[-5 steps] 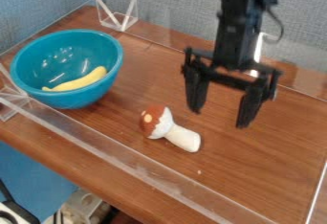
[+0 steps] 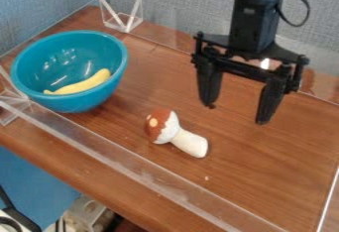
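My black gripper [image 2: 239, 95] hangs open over the right part of the wooden table, with nothing between its fingers. Below it and to the left, a toy mushroom [image 2: 179, 135] with a red, spotted cap and white stem lies on its side on the table. At the left stands a teal bowl [image 2: 99, 94] with a yellow banana [image 2: 82, 83] inside.
The table [image 2: 259, 176] is bare at the lower right. Clear strips run along its front and back edges. Clear plastic brackets [image 2: 122, 18] sit at the back left and left edge. A grey padded wall is behind.
My gripper has moved slightly right and up since about a second ago. The mushroom, bowl and banana are unchanged.
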